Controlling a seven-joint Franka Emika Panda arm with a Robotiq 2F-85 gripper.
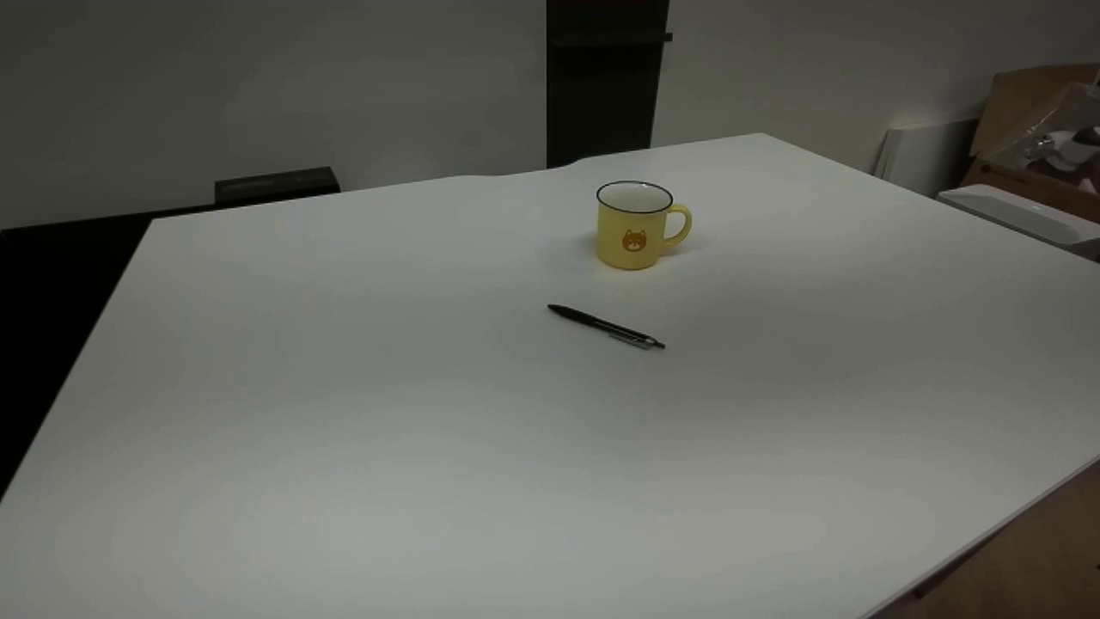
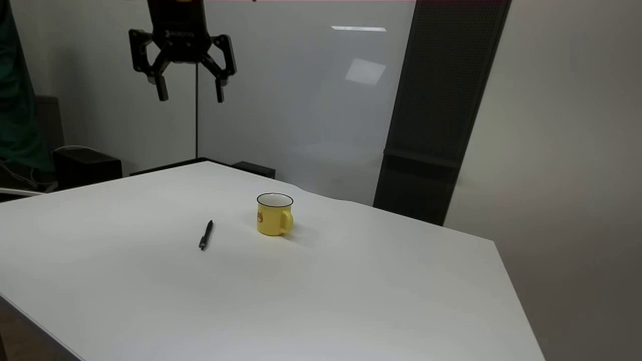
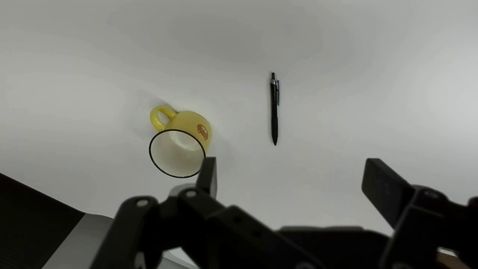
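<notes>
A yellow mug with a dark rim and an orange animal face stands upright on the white table. Beside it, apart from it, lies a black pen, flat on the surface. In the second exterior view my gripper hangs high above the table, open and empty, with the mug and the pen well below it. From the wrist, the pen shows ahead of the gap between the fingers, and the mug appears near the left finger. The first exterior view does not include my gripper.
The table is bare apart from the mug and pen, with wide free room around them. A wall with a dark panel rises beyond its far edge. An open cardboard box stands off the table at the right.
</notes>
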